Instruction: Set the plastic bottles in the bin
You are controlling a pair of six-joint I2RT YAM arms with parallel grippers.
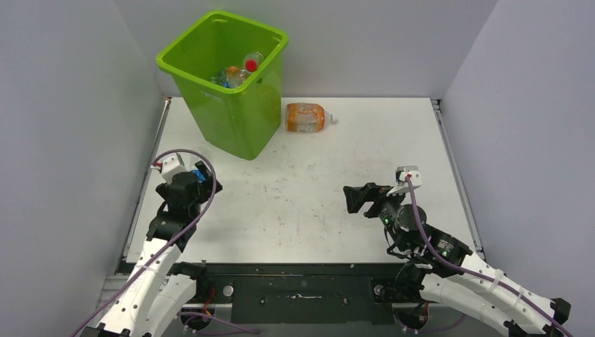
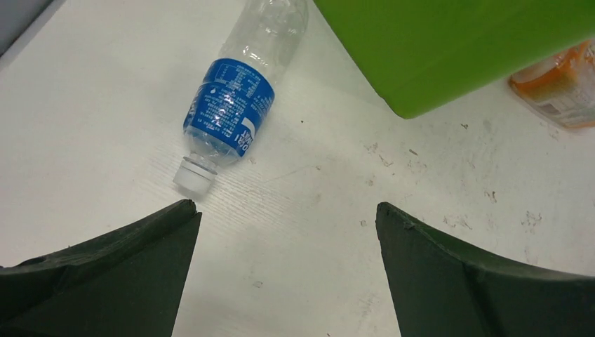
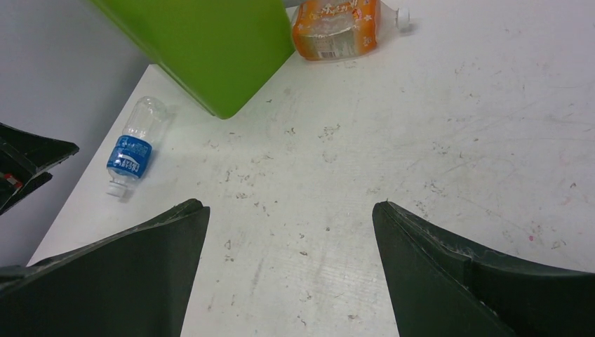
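A clear bottle with a blue label [image 2: 231, 105] lies on the table left of the green bin [image 1: 235, 119], its white cap toward the open left gripper. Nothing is between those fingers, and in the top view the left arm mostly covers this bottle. Another bottle, orange-labelled [image 1: 305, 117], lies on its side just right of the bin, cap to the right. Over the table's right part, my right gripper stands with its fingers apart and bare table between them. Several bottles [image 1: 242, 72] rest inside the bin, one with a red cap.
The middle and right of the white table [image 1: 309, 203] are clear apart from small scuffs. Grey walls close in the left, back and right sides. A purple cable [image 1: 161, 250] runs along the left arm.
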